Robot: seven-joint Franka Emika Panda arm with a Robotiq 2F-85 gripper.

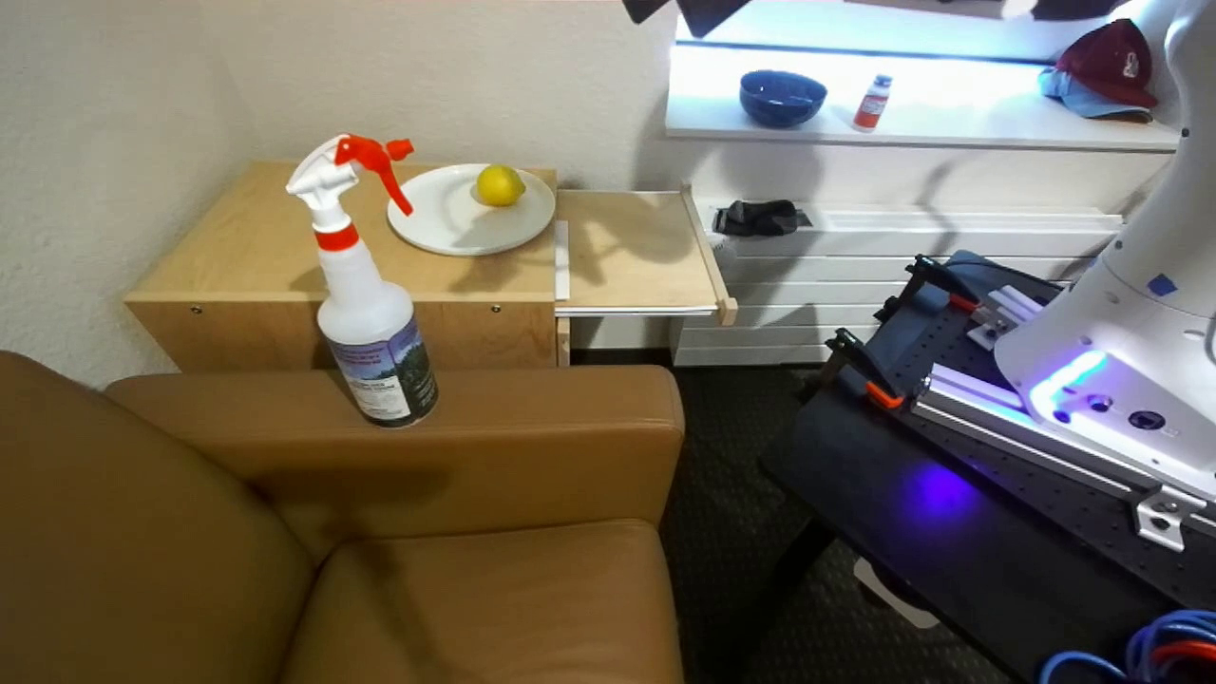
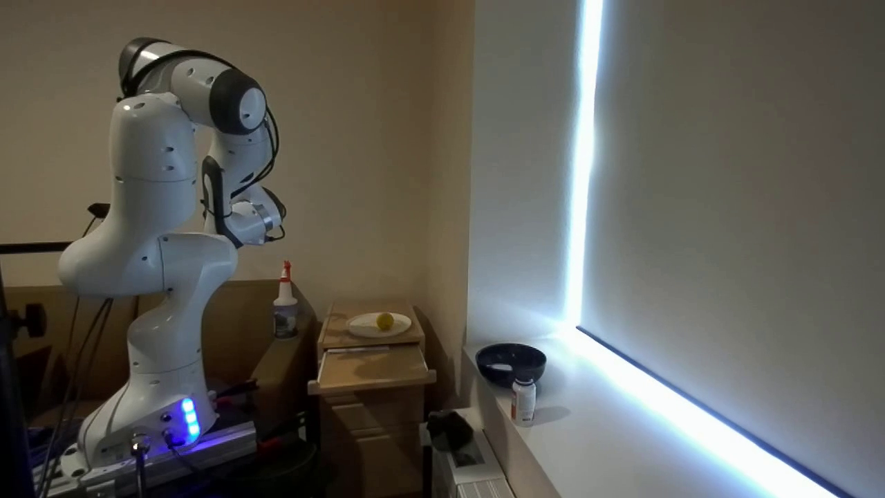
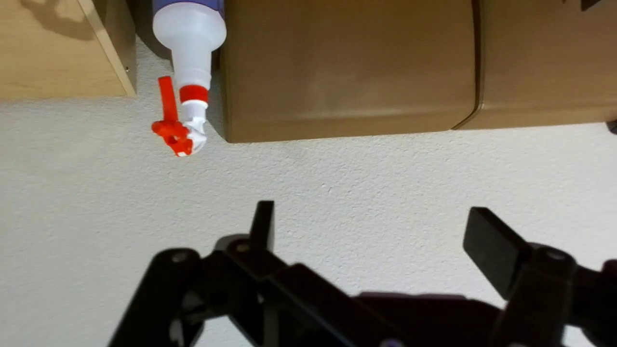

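Note:
In the wrist view my gripper is open, its two dark fingers wide apart with only the bare wall behind the gap. A white spray bottle [image 1: 367, 302] with a red trigger stands upright on the brown sofa's armrest [image 1: 547, 405]. The wrist view has the same spray bottle [image 3: 191, 52] at upper left, well away from the fingers. On the wooden cabinet [image 1: 251, 245] sits a white plate [image 1: 439, 217] bearing a yellow lemon [image 1: 499, 184]. Only the dark fingertips of the gripper show at the top edge of exterior view 1.
Beside the cabinet top, a wooden pull-out shelf [image 1: 638, 256] is extended and empty. A dark blue bowl [image 1: 782, 101], a small bottle [image 1: 872, 104] and a cap [image 1: 1108, 66] rest on the windowsill. Black cloth [image 1: 758, 218] lies on the radiator. The sofa seat [image 1: 490, 593] is clear.

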